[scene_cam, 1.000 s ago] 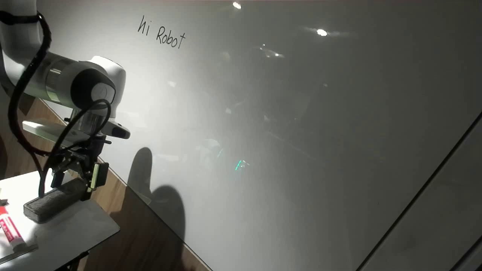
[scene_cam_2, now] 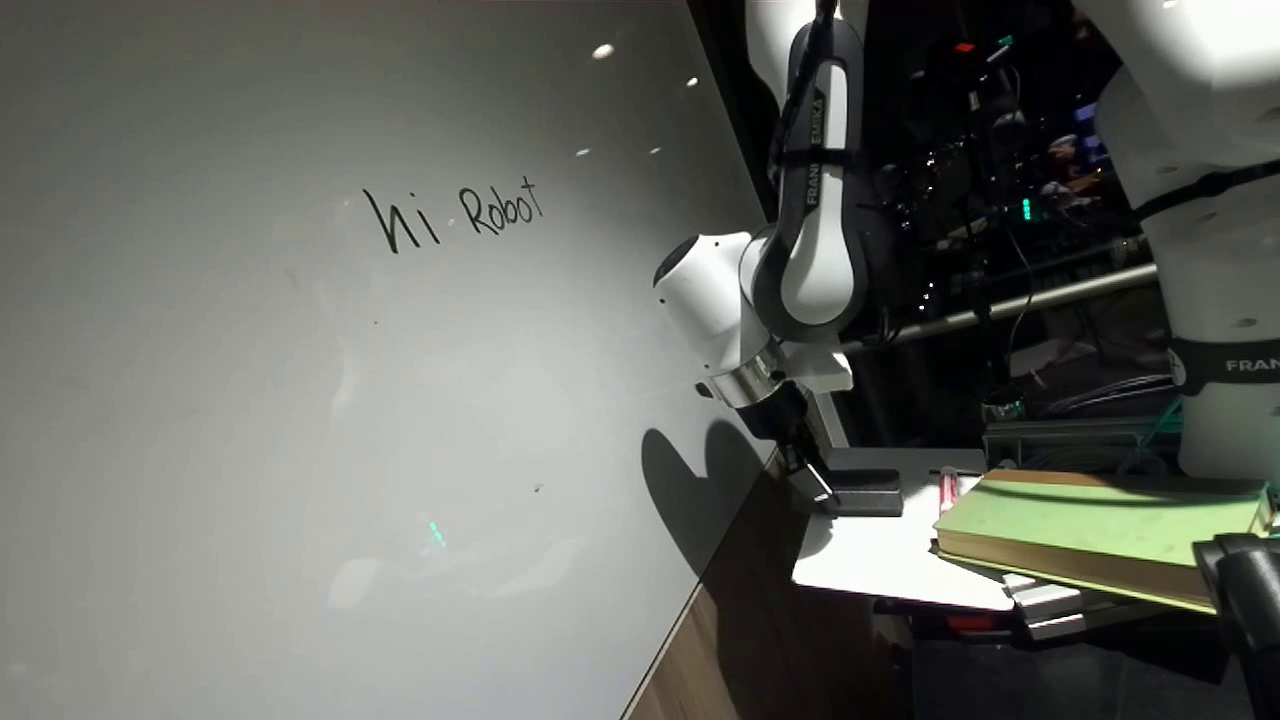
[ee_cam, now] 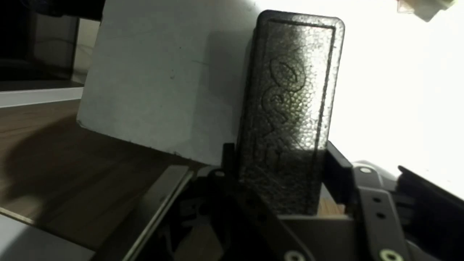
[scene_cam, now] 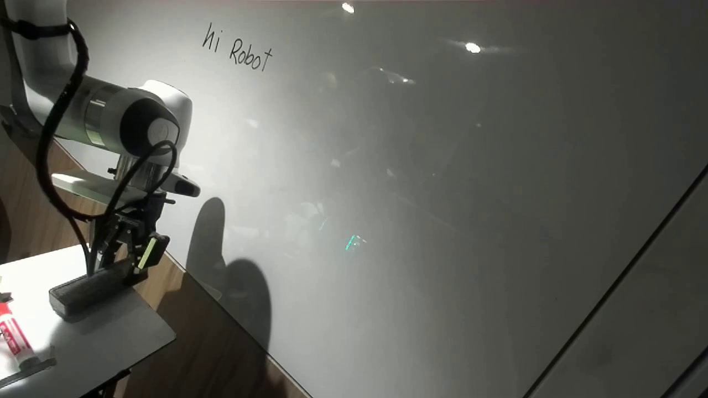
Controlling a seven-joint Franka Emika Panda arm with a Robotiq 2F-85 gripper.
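Note:
A dark grey block-shaped eraser [ee_cam: 291, 87] with an embossed top fills the middle of the wrist view. My gripper is shut on its near end, one finger [ee_cam: 337, 169] against each long side. In exterior view 1 the eraser [scene_cam: 86, 292] hangs from the gripper [scene_cam: 120, 265] over the white tabletop [scene_cam: 142, 331], apparently just clear of it, with a shadow beneath. From the other side, the eraser [scene_cam_2: 866, 492] shows next to the fingertips. Black handwriting, "hi Robot" [scene_cam: 244, 54], stands high on the large whiteboard [scene_cam: 411, 199].
A red-and-white marker [scene_cam: 14, 335] lies on the tabletop near the eraser. Beyond it sits a thick green book [scene_cam_2: 1104, 516]. The whiteboard's lower edge and a wooden strip [scene_cam: 199, 331] run close beside the tabletop. In front of the board the space is free.
My arm and gripper have moved right, toward the whiteboard, and the eraser has shifted right and slightly up with them. The handwriting and marker are unchanged.

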